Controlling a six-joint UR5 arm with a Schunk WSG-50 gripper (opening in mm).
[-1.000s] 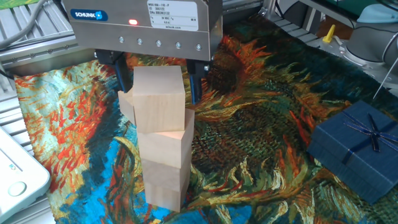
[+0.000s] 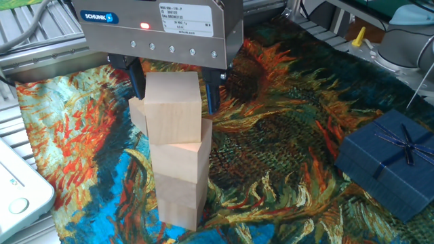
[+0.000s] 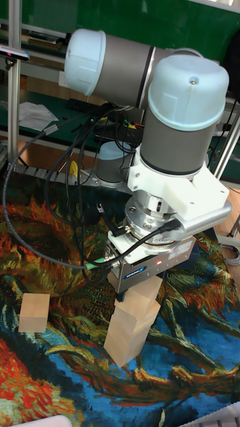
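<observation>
A tower of pale wooden blocks (image 2: pixel 178 163) stands on the painted cloth, its upper blocks turned a little against those below. My gripper (image 2: pixel 176 105) is open at the top of this tower. In exterior view 2 one dark finger (image 2: pixel 137 80) appears on each side of the top block (image 2: pixel 173 122), with a visible gap on the right. Exterior view 3 shows the gripper (image 3: pixel 139 281) close over the tower (image 3: pixel 129 331), with one finger partly in sight and the other hidden. Whether the fingers touch the block cannot be made out.
Apart from the tower, a single wooden block (image 3: pixel 34 313) lies on the cloth. A dark blue gift box (image 2: pixel 390 163) sits at the right in exterior view 2, and a white device (image 2: pixel 20 193) at the left edge. Bare cloth separates tower and box.
The gripper has shifted only very slightly around the tower top, and its fingers remain apart. The blocks and the box have not moved.
</observation>
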